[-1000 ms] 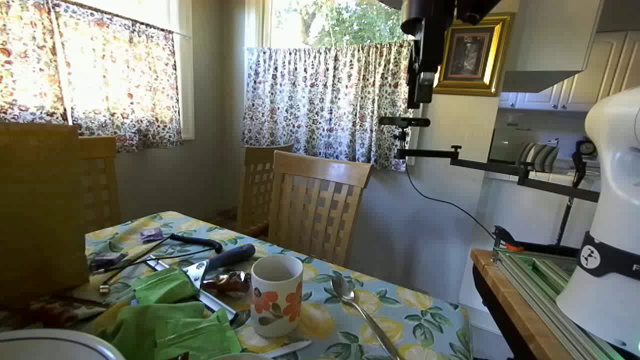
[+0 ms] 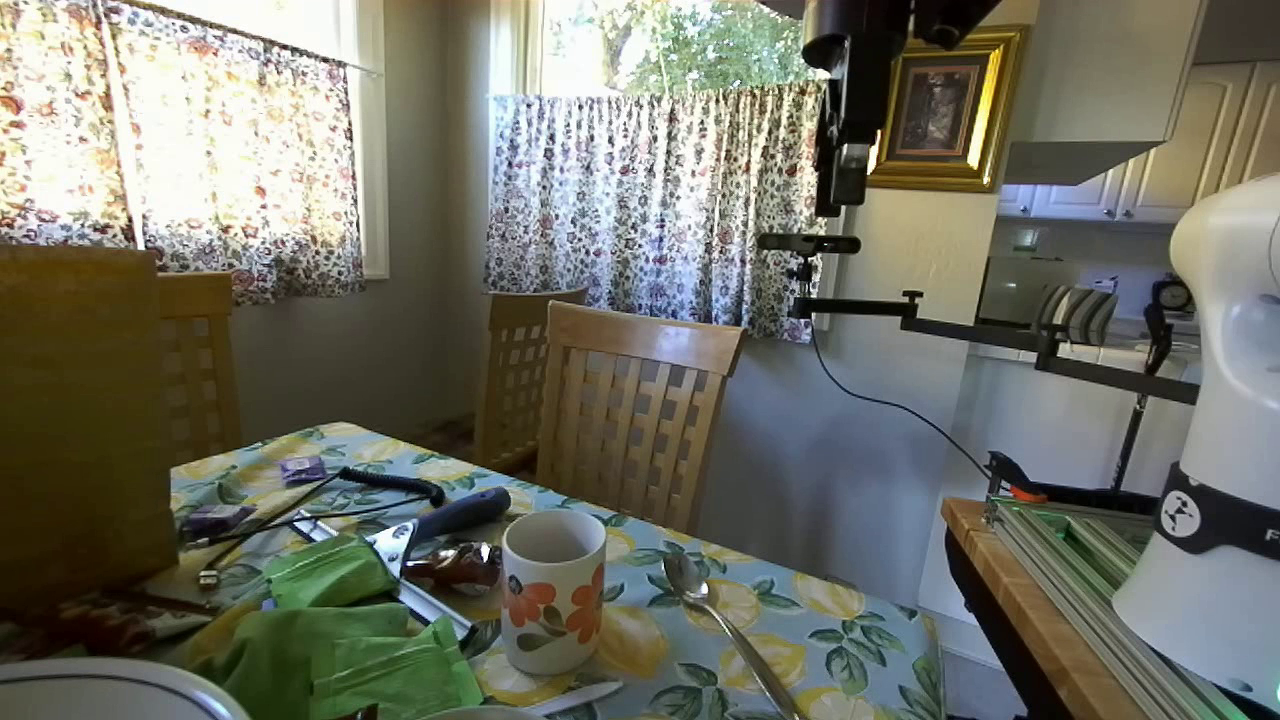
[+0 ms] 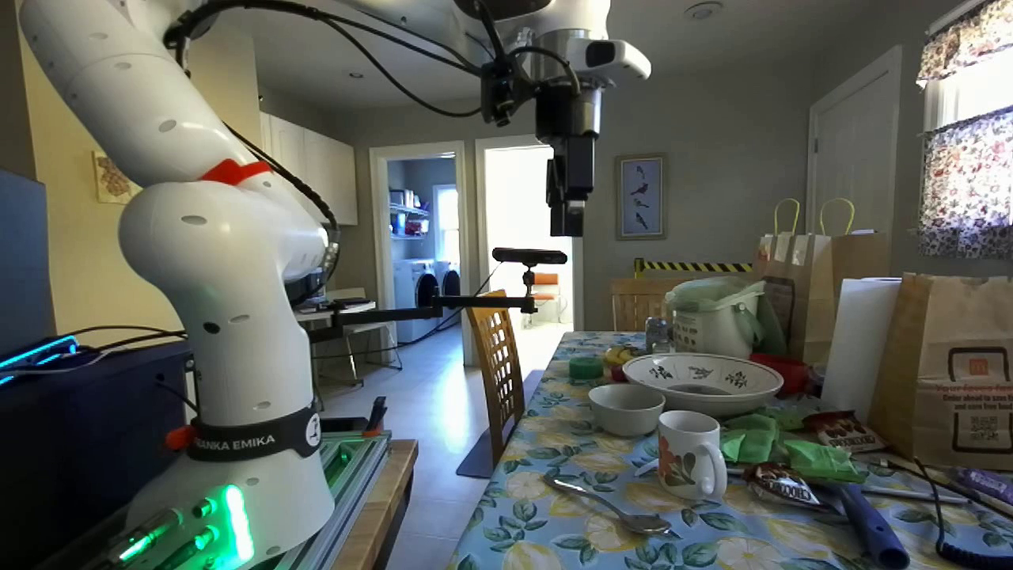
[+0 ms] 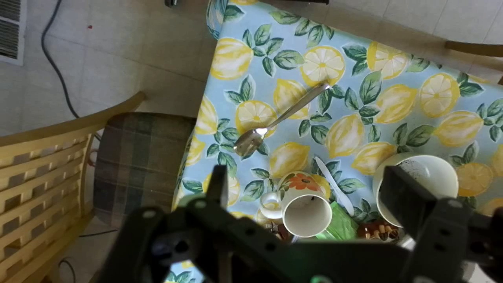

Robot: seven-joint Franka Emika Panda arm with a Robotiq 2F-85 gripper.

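Observation:
High above the table, my gripper points straight down, well clear of everything on it. The wrist view has its two black fingers wide apart, and nothing is held between them. Below lies a metal spoon on the lemon-print tablecloth. A white mug with orange flowers stands upright beside it, handle showing. Near the mug are a white plastic knife and a white bowl. In the wrist view, a finger covers part of the bowl.
A large patterned bowl, green packets, a blue-handled tool and paper bags crowd the table. Wooden chairs stand along its side. A camera on a black arm extends below gripper height. The cloth around the spoon is otherwise clear.

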